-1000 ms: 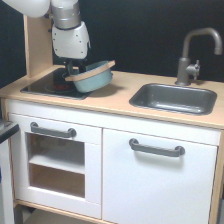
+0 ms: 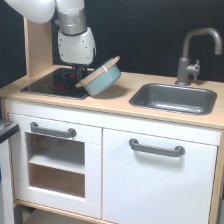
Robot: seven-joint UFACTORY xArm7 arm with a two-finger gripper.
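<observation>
A light blue pot [image 2: 103, 81] with a tan edge [image 2: 97, 72] is tilted, its right side high, by the right edge of the black stove top [image 2: 52, 84]. From the upper left my white arm reaches down, and my gripper [image 2: 81, 72] meets the pot at its left side. The dark fingers are small and partly lost against the stove, but they appear shut on the pot's edge. Whether the pot's underside touches the counter is hard to tell.
To the right is a steel sink [image 2: 174, 98] with a grey faucet [image 2: 190, 55]. Bare wooden counter [image 2: 122, 97] lies between stove and sink. Below are an open-shelf door [image 2: 57, 125] and a white cabinet door [image 2: 159, 185]. A wooden post [image 2: 38, 40] stands behind the stove.
The pot has gone from tilted to more steeply tilted and shifted slightly right. My arm has moved a little right and down. A dim red patch now shows on the stove.
</observation>
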